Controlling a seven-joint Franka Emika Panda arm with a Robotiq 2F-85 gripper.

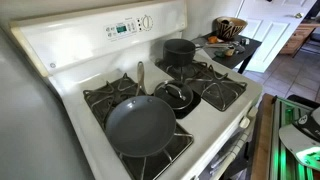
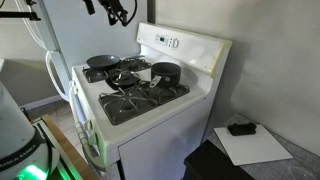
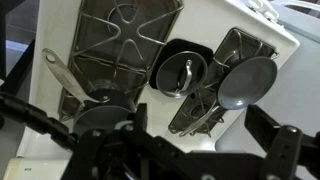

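A white stove carries the cookware. A grey frying pan sits on the burners at the left in exterior view 1, its handle towards the control panel. Between the burner pairs rests a small pan with a glass lid. On a far burner stands a dark pot. My gripper is open above the stove, with nothing between its fingers. The wrist view shows the pot, the lidded pan and the frying pan below and apart from it. In exterior view 2 the gripper hangs high.
A dark side table beyond the stove bears a basket and small items. The front burner grate is bare. A white board with a black object lies beside the stove.
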